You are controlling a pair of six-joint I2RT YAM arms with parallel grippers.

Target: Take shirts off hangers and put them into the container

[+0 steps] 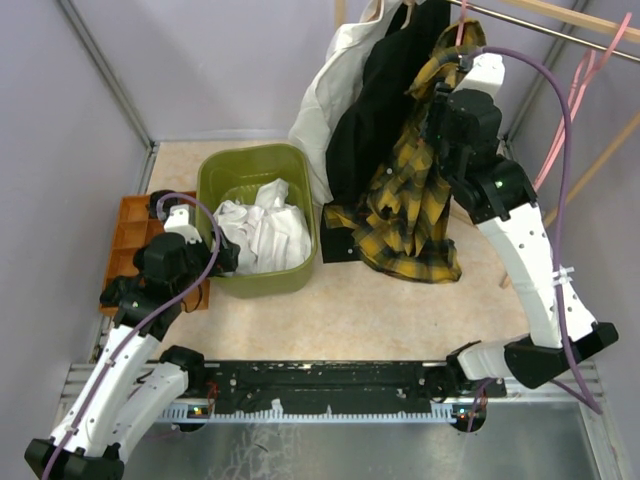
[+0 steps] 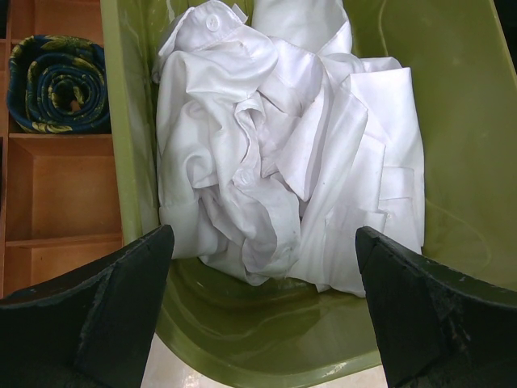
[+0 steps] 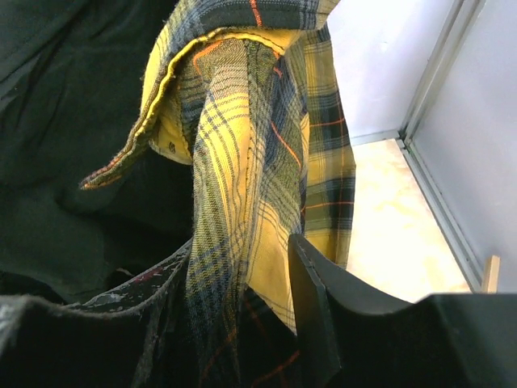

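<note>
A yellow and dark plaid shirt (image 1: pixel 412 215) hangs from the rail at the top right, its lower hem near the table. In the right wrist view a fold of the plaid shirt (image 3: pixel 222 178) runs down between the fingers of my right gripper, which is shut on it. A pink hanger (image 1: pixel 462 22) shows at the shirt's top, mostly covered by cloth. My left gripper stands open over the green bin, nothing between its fingers.
Inside the green bin (image 1: pixel 303 170) lies crumpled white cloth (image 2: pixel 242 153). A black garment (image 1: pixel 375 110) and a white garment (image 1: pixel 330 95) hang left of the plaid shirt. Empty pink hangers (image 1: pixel 577 95) hang on the right. A wooden compartment tray (image 1: pixel 130 235) stands left of the bin.
</note>
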